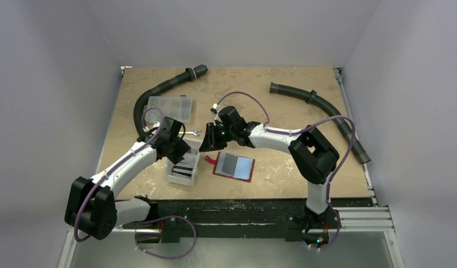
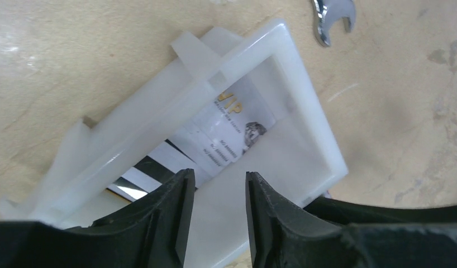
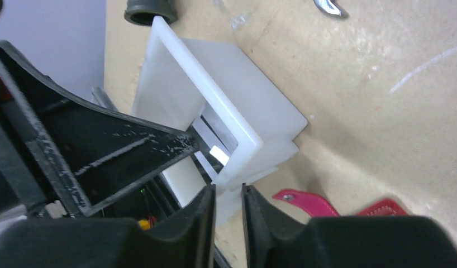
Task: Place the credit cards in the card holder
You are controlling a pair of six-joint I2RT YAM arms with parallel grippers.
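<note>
A white bin (image 1: 196, 162) stands left of the card holder (image 1: 236, 166), which lies flat with a red edge and pale pockets. Inside the bin lie several cards; one printed "VIP" (image 2: 237, 111) and black-and-white striped ones (image 2: 153, 164) show. Above the bin's far side, my left gripper is part open, pointing in over it, and no card shows between its fingers. My right gripper is at the bin's right side, its fingers a small gap apart and nothing visible between them. Whether either touches the bin cannot be told.
A wrench (image 1: 194, 133) lies just behind the bin, and a clear divided box (image 1: 170, 108) farther back. Dark hoses curve along the back left (image 1: 159, 89) and right side (image 1: 338, 120). A red strap (image 3: 313, 202) sticks out from the holder toward the bin. The table's right half is mostly free.
</note>
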